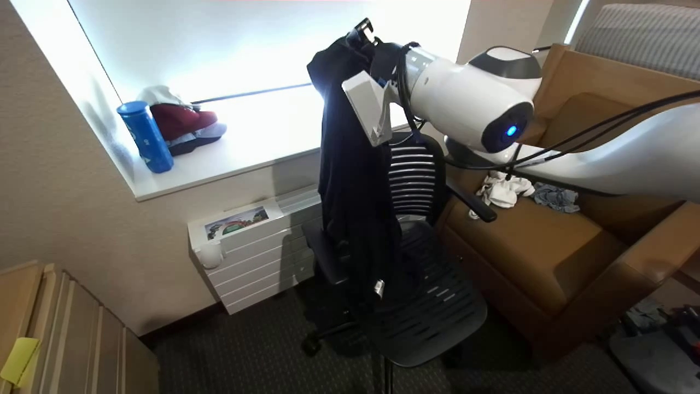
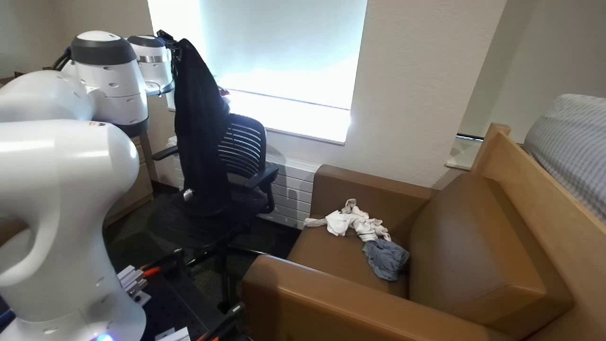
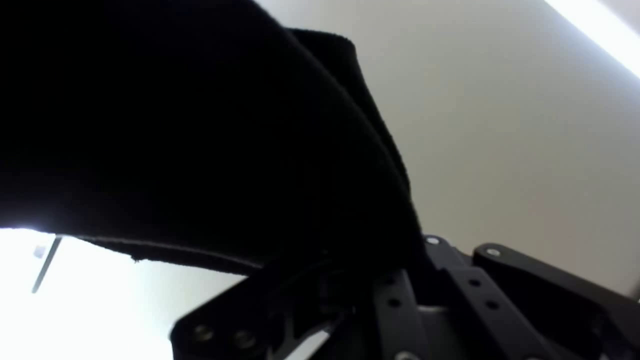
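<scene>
A long black garment (image 1: pixel 354 164) hangs from my gripper (image 1: pixel 365 40), which is shut on its upper end in front of the window. Its lower part reaches down to the seat of the black office chair (image 1: pixel 446 322), where a small pale tag (image 1: pixel 378 288) shows. From the other side, exterior view 2 has the same garment (image 2: pixel 196 119) hanging beside the chair's backrest (image 2: pixel 244 145). In the wrist view dark cloth (image 3: pixel 210 138) fills much of the picture and covers the fingertips.
White and grey cloths (image 2: pixel 355 221) lie on the brown couch (image 2: pixel 335 261). On the windowsill (image 1: pixel 262 141) stand a blue bottle (image 1: pixel 145 137) and some caps (image 1: pixel 180 121). Below the sill is a white heater (image 1: pixel 259 256). The chair's armrests (image 1: pixel 325 253) stick out close to the garment.
</scene>
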